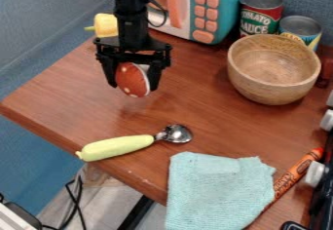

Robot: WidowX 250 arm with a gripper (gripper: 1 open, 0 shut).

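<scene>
The black arm comes down from the top, its gripper [134, 73] over the left middle of the wooden table, closed around a red and white object [130, 79]. The object's exact kind is unclear, and the fingers cover part of it. It appears to be slightly above the tabletop.
A wooden bowl [274, 86] sits right of the gripper, with two cans [260, 15] behind it. A toy microwave [205, 15] and a yellow object [101, 25] stand at the back. A yellow-handled scoop [117, 146], a light blue cloth [219, 195] and an orange stick [293, 180] lie in front.
</scene>
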